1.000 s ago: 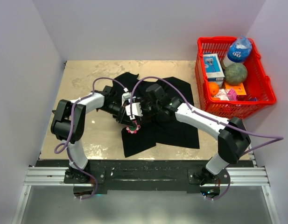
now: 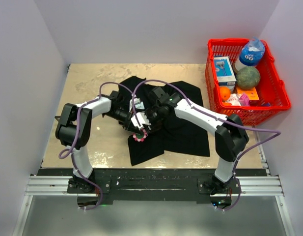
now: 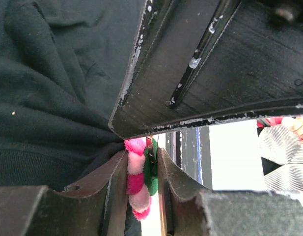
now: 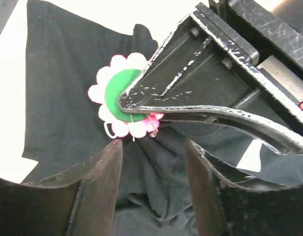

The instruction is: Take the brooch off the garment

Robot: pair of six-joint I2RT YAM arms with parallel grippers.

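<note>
The pink-and-green flower brooch (image 2: 139, 136) is at the lower middle of the dark garment (image 2: 185, 142). In the left wrist view my left gripper is shut on the brooch (image 3: 136, 172), seen edge-on between the fingers. The right wrist view shows the brooch (image 4: 112, 96) face-on, with the left gripper's black housing over part of it and a metal pin and loop at its lower edge. My right gripper is open just short of it, its fingers over dark folded cloth (image 4: 68, 59) with nothing visible between them.
A red basket (image 2: 284, 103) of groceries stands at the right. Bare tabletop (image 2: 77, 147) shows along the left and front. The two arms meet closely over the garment's middle.
The right arm's elbow has moved toward the left and back, and its gripper has turned slightly. The left arm and the brooch have barely moved.
</note>
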